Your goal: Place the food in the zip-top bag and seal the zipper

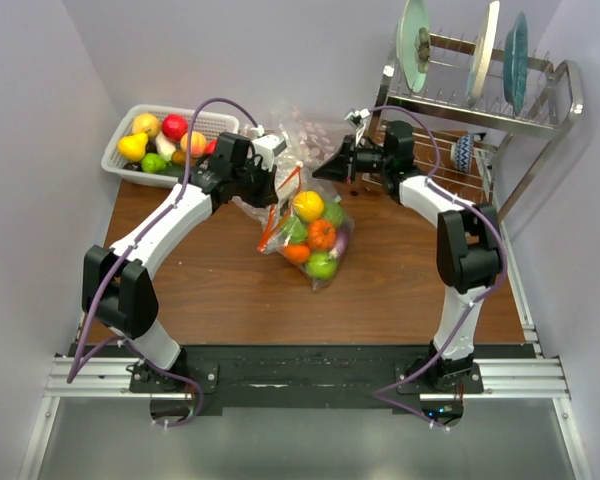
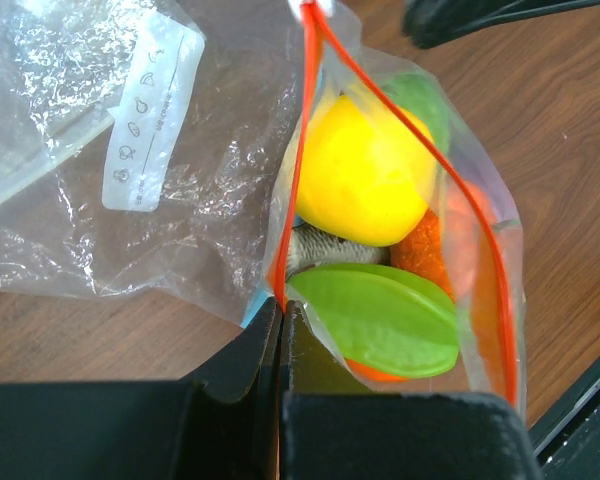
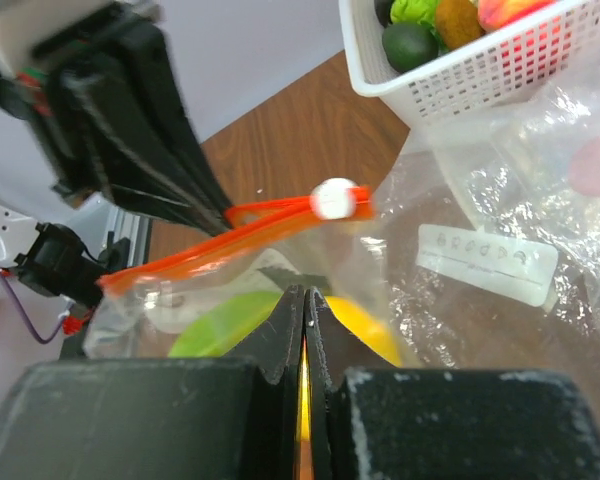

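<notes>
The clear zip bag lies on the table holding several play foods, among them a yellow one and a green one. Its orange zipper gapes apart in the left wrist view. My left gripper is shut on the zipper's edge about midway along the opening. A white slider sits at the zipper's far end. My right gripper is shut, nothing between its fingers; the slider lies beyond its tips. From above, the right gripper stands just right of the bag's mouth.
A white basket with more play food stands at back left. Another clear bag with a printed label spreads behind the opening. The dish rack with plates stands at back right. Bare table is free in front.
</notes>
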